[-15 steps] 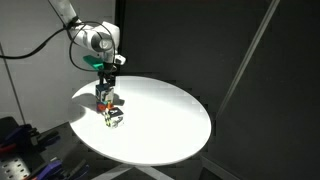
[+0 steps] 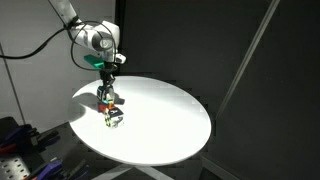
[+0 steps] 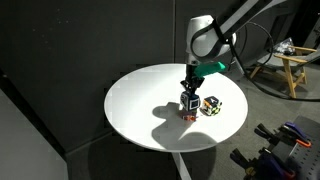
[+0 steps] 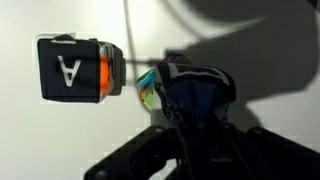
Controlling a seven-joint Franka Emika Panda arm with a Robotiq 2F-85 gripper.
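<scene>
A dark block with pale edges [image 3: 190, 102] stands over a red-sided block [image 3: 190, 118] on the round table, and their sides look stacked. My gripper [image 3: 187, 88] is right above the dark block, pointing down. In the wrist view, the dark block [image 4: 195, 88] is in front of the gripper, and a colourful edge [image 4: 148, 88] shows beneath it. The fingers are too dark to judge their spacing or their contact with the block. A separate black block with a white letter A [image 4: 70, 70] and an orange side lies beside the stack.
The white round table [image 2: 165, 115] is bare over most of its top, away from the blocks. The letter block [image 2: 113, 117] sits close to the stack. A wooden chair [image 3: 290, 70] stands beyond the table.
My gripper and the dark block sit slightly lower than a second ago. The separate letter block has not moved.
</scene>
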